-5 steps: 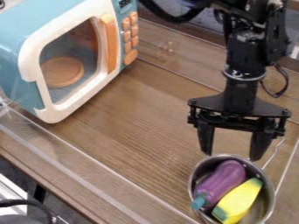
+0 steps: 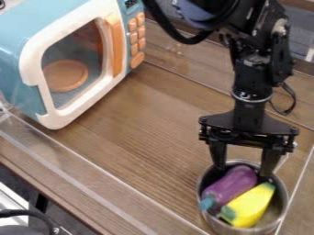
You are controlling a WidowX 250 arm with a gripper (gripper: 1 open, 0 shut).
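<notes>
My black gripper (image 2: 243, 158) points down from the arm at the right, its fingers open just over the rim of a metal pot (image 2: 208, 217) at the bottom right. Inside the pot lie a purple eggplant (image 2: 227, 186) with a teal tip and a yellow vegetable-like toy (image 2: 249, 206), side by side. The two fingertips hang above the upper part of the pot, over the toys, with nothing visibly held.
A toy microwave (image 2: 54, 41) with its see-through door shut and an orange disc (image 2: 66, 75) inside stands at the upper left. The wooden counter (image 2: 128, 147) between it and the pot is clear.
The gripper has come down a little toward the pot over the last second. The pot, toys and microwave look about the same.
</notes>
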